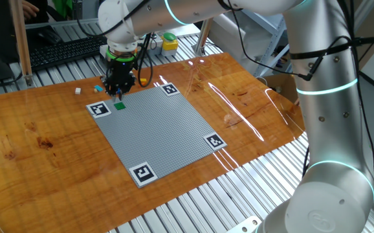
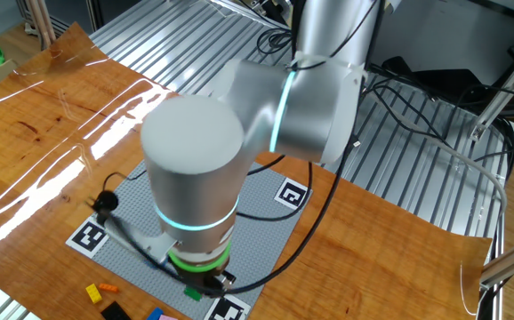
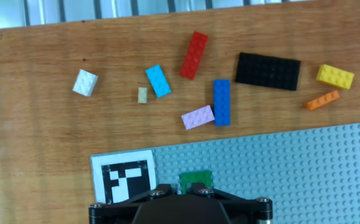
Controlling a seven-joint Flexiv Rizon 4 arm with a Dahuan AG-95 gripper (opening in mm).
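A green brick [image 1: 120,106] lies on the grey baseplate [image 1: 158,126], beside the corner marker nearest the keyboard. My gripper [image 1: 117,98] points down right over that brick, its fingertips close to it; whether they touch cannot be made out. In the wrist view the gripper fills the bottom edge, and the green brick [image 3: 195,179] shows just beyond it, partly covered. The gap between the fingers is hidden there, so whether the gripper is open or shut is unclear. From the other side, the arm hides most of the gripper, with the green brick [image 2: 192,292] peeking out below.
Loose bricks lie on the wood beyond the plate: white [image 3: 85,83], light blue [image 3: 158,81], red [image 3: 194,55], blue [image 3: 222,102], pink [image 3: 198,117], black [image 3: 268,71], yellow [image 3: 335,76], orange [image 3: 322,99] and a small beige one [image 3: 142,95]. Most of the plate is bare.
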